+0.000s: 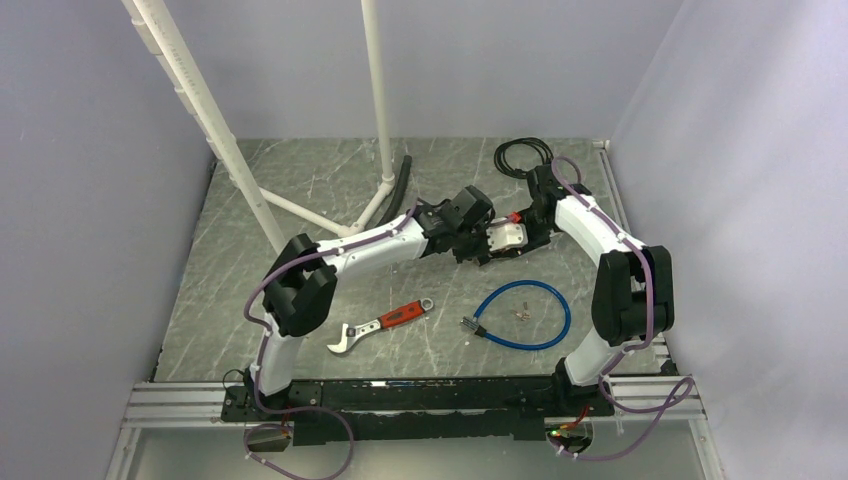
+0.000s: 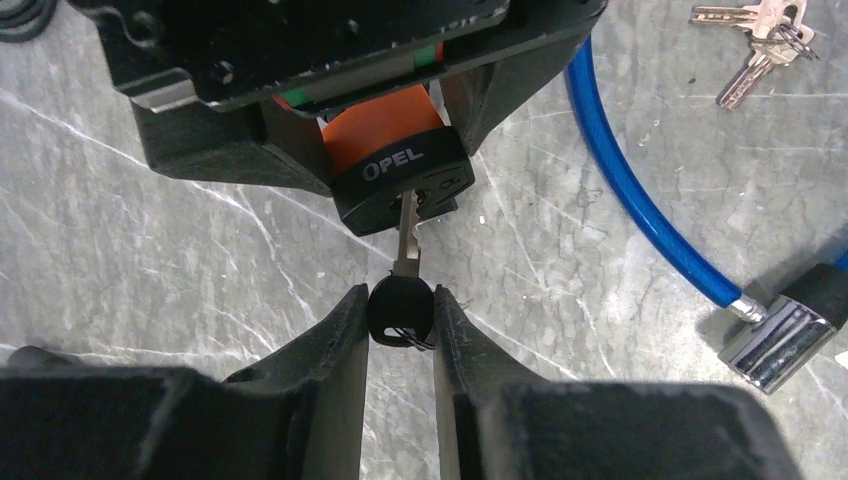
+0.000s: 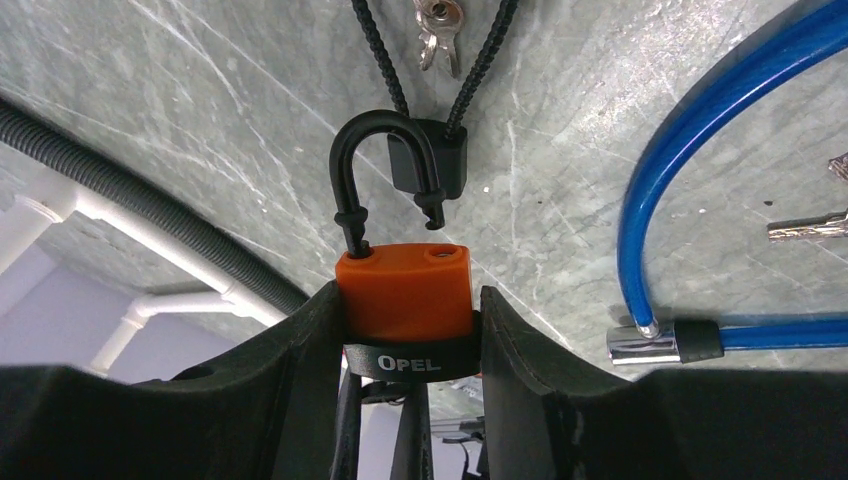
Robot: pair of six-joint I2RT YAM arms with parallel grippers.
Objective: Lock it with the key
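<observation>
My right gripper is shut on an orange padlock [image 3: 405,285] with a black OPEL band, holding it by its sides. The shackle [image 3: 383,122] stands raised: one leg enters the body, while the short end hangs outside its hole. In the left wrist view, a key [image 2: 408,238] has its tip in the padlock's underside, with part of the blade showing outside. Close on both sides of its round black head lie the fingers of my left gripper; whether they press on it is unclear.
A blue cable loop [image 1: 567,310] lies in front, with loose keys [image 1: 523,312] inside it. The wrench [image 1: 380,324] rests front left. A black coiled cable [image 1: 505,160] is at the back. White pipes [image 1: 378,90] stand back left.
</observation>
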